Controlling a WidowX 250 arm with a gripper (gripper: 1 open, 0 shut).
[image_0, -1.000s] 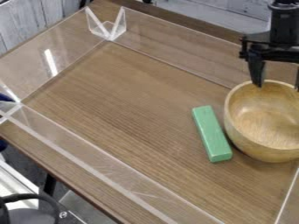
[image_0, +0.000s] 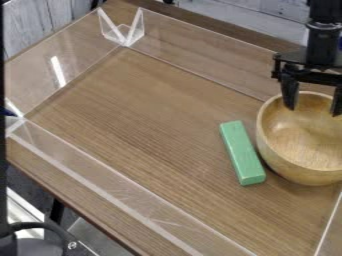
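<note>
My gripper (image_0: 310, 104) hangs at the upper right of the camera view, open, its two dark fingers pointing down over the rim of a wooden bowl (image_0: 297, 160). Whether it touches the bowl cannot be told. A green rectangular block (image_0: 242, 153) lies on the wooden table (image_0: 134, 120), just left of the bowl, lengthwise toward the front.
Clear plastic walls line the table's edges, with a V-shaped clear piece (image_0: 122, 28) at the back left. The left and middle of the table are clear. A dark cabled object (image_0: 40, 243) is at the bottom-left corner.
My gripper has moved downward over the past second, toward the bowl. The bowl and green block have not moved.
</note>
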